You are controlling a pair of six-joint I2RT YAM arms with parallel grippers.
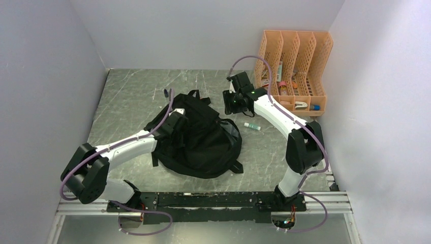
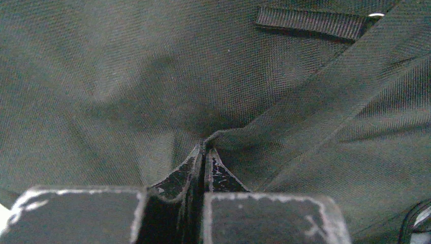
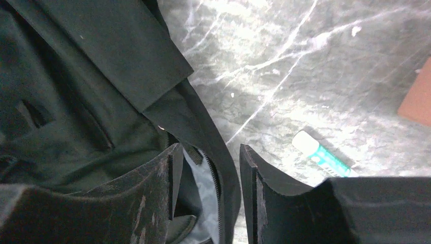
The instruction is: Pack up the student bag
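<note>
The black bag [image 1: 208, 152] lies on the table with its mouth partly open on the right, where grey lining [image 3: 203, 193] shows beside the zip. Over the bag's left part, my left gripper is shut on a fold of its black cloth. My right gripper stands open above the bag's right edge, nothing between its fingers. A white and green tube [image 1: 252, 126] rests on the table right of the bag; in the right wrist view this tube [image 3: 325, 155] is partly covered by the right finger. What the bag holds is hidden.
At the back right leans a peach-coloured organizer [image 1: 317, 99] with several small items in its slots. A small dark blue object [image 1: 166, 93] sits behind the bag at the left. Bare table [image 1: 129, 96] spreads at the far left.
</note>
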